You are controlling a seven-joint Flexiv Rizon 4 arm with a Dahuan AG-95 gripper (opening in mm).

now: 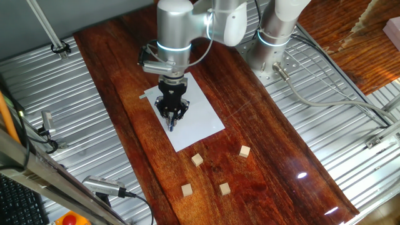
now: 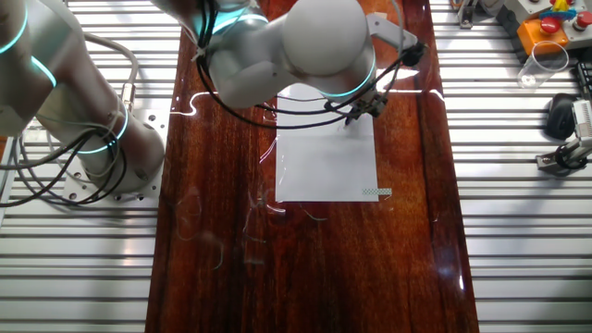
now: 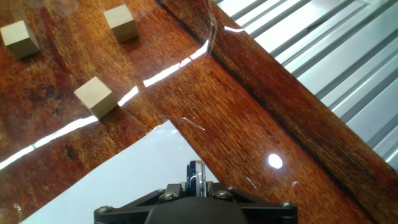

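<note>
A white sheet of paper (image 1: 199, 119) lies flat on the dark wooden table. Over its left part stands my gripper (image 1: 171, 119), pointing down. In the wrist view, a slim dark-blue and clear object, which looks like a pen (image 3: 195, 177), stands between the fingers, and my gripper is shut on it. Whether its lower end touches the paper cannot be told. Exterior view 2 shows the paper (image 2: 326, 166) partly behind the arm, with the gripper mostly hidden.
Several small wooden blocks lie off the paper, among them a near block (image 1: 197, 159), a right block (image 1: 244, 151) and a left block (image 1: 187, 189). A checkered strip (image 2: 376, 191) sits at one paper corner. Bare wood surrounds the sheet.
</note>
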